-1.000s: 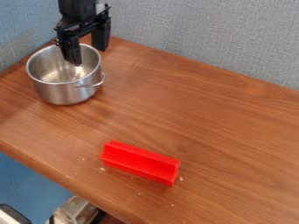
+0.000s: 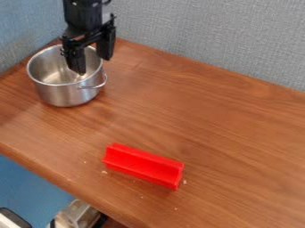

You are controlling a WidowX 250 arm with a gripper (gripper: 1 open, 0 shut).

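My black gripper (image 2: 91, 55) is open above a steel pot (image 2: 66, 89) at the back left of the wooden table, one finger down over or inside the pot's mouth and the other near its back right rim. Whether anything touches the rim I cannot tell. A red oblong block (image 2: 144, 165) lies at the front middle of the table.
The right and middle of the table (image 2: 220, 116) are otherwise clear. Grey textured walls stand behind. At the lower left, beyond the table's edge, are a blue floor and some metal hardware.
My gripper has moved slightly lower over the pot. The pot and red block have not moved.
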